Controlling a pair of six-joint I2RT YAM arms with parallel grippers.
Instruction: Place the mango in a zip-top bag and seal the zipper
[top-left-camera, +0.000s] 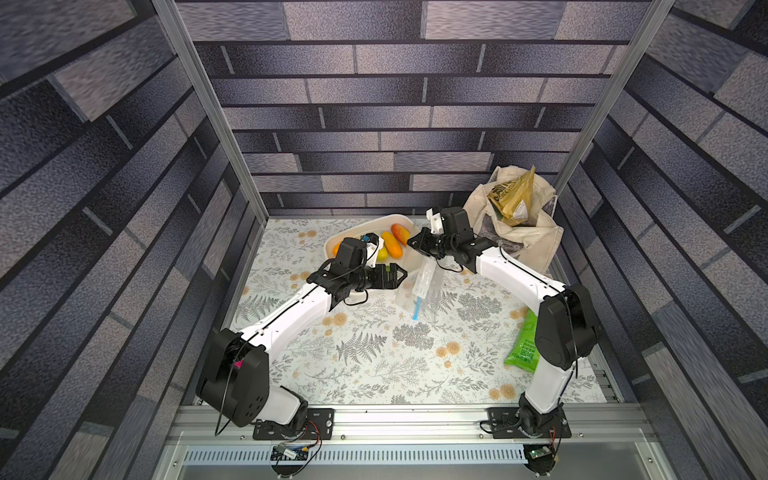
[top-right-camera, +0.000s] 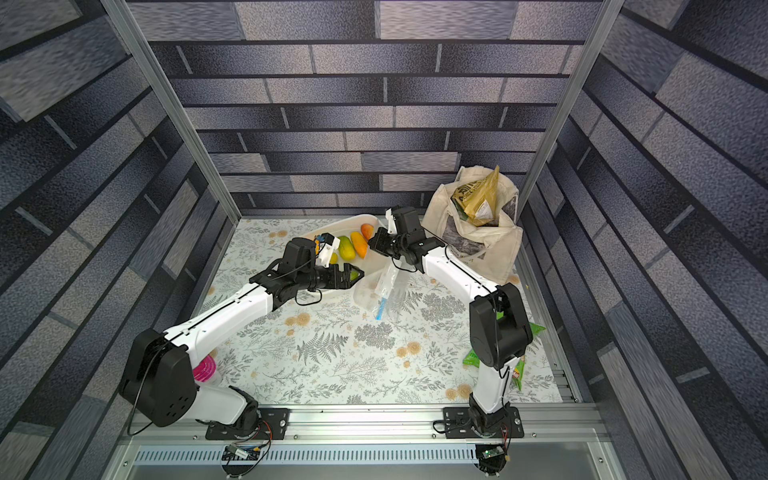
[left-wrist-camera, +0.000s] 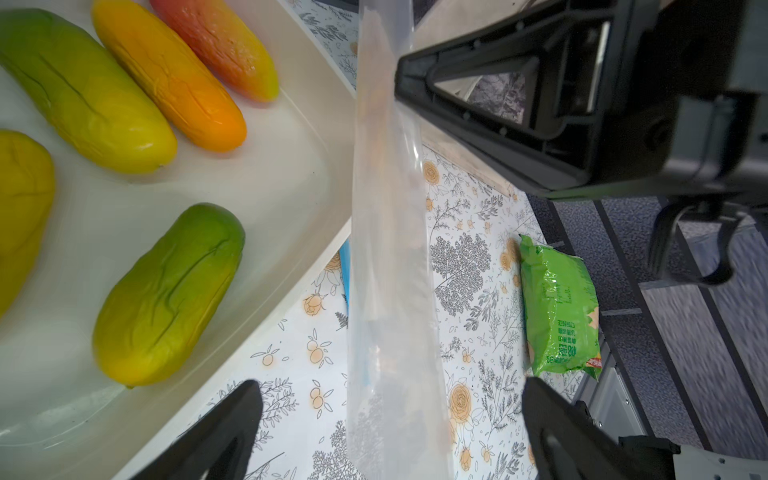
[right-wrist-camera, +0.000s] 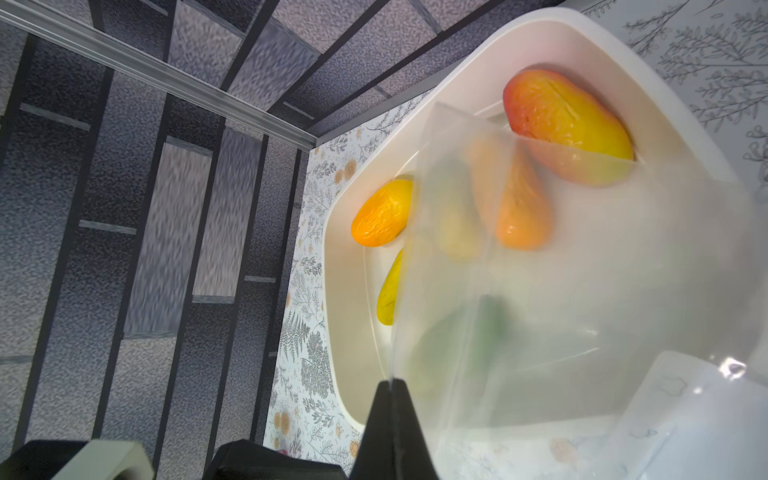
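My right gripper (top-left-camera: 412, 241) is shut on the clear zip bag, which hangs down in front of the fruit tray and veils part of it in the right wrist view. My left gripper (top-left-camera: 400, 277) stands open, low near the tray's front, with the hanging bag between its fingers. Mangoes (right-wrist-camera: 568, 124) in red, orange, yellow and green lie in the white tray (right-wrist-camera: 348, 320). The blue zipper strip (top-left-camera: 417, 308) shows at the bag's lower end.
A cream tote bag (top-left-camera: 540, 248) with a gold packet stands at the back right. A green packet lies at the right edge. The front middle of the table is clear.
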